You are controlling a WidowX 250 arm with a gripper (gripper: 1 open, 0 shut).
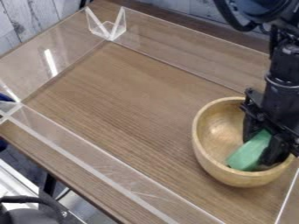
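A tan bowl (214,144) sits on the wooden table at the right. Inside it lies a green object (246,157). The black gripper (263,140) reaches into the bowl from the upper right, its fingers around the upper part of the green object, which it appears to hold. The fingertips are partly hidden.
The wooden table (122,92) is clear across its middle and left. Clear strips run along its edges. A white wire-like shape (107,24) stands at the back left. Dark equipment (30,210) is at the lower left corner, off the table.
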